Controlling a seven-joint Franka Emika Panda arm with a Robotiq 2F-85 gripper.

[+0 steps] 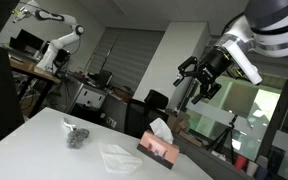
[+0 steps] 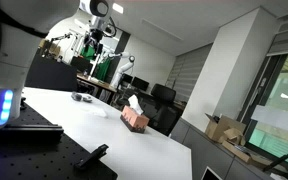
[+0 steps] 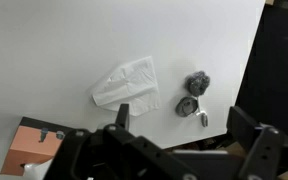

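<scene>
My gripper stands open, its dark fingers wide apart with nothing between them. In exterior view 1 it hangs high above the white table, well clear of everything on it. A flat white tissue lies on the tabletop, left of the finger gap in the wrist view. A dark grey fuzzy lump, with a round grey piece and small metallic and white pieces beside it, lies to the right. An orange-pink and black tissue box has a white tissue sticking out of its top; only part of it shows at the wrist view's lower left.
Behind the table stand a black office chair and, at the right, a tripod. Cardboard boxes are off to the right in exterior view 2. Much of the tabletop is bare.
</scene>
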